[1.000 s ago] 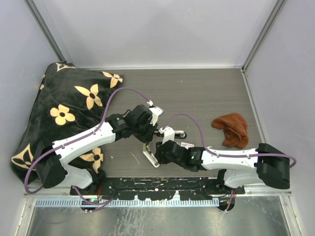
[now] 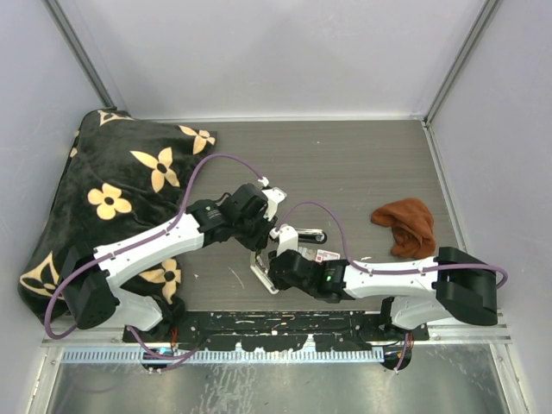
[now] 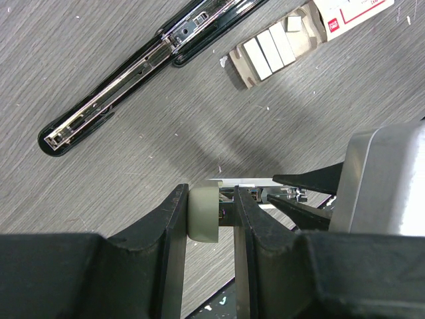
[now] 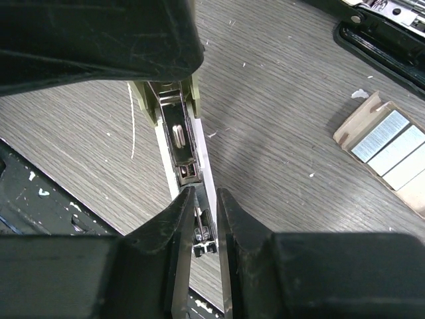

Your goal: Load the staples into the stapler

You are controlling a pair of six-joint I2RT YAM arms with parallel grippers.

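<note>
My left gripper is shut on the pale green and white stapler point(image 3: 202, 216), near its pale end. In the right wrist view that stapler's metal track point(image 4: 178, 133) and white base point(image 4: 205, 166) slope down toward my right gripper. The right fingers are parted narrowly around the track's front part; whether they touch it cannot be told. A torn-open staple box point(image 3: 312, 26) holds several white staple strips point(image 3: 269, 50). The dark left finger point(image 4: 99, 40) hides the stapler's upper end in the right wrist view.
Another stapler, black and opened flat point(image 3: 106, 100), lies beside the staple box. A brown cloth point(image 2: 405, 226) is at the right, a flowered dark blanket point(image 2: 112, 190) at the left. The back of the table point(image 2: 319, 164) is clear.
My right gripper has moved slightly left toward the front of the held stapler. The left arm and the stapler have stayed in place.
</note>
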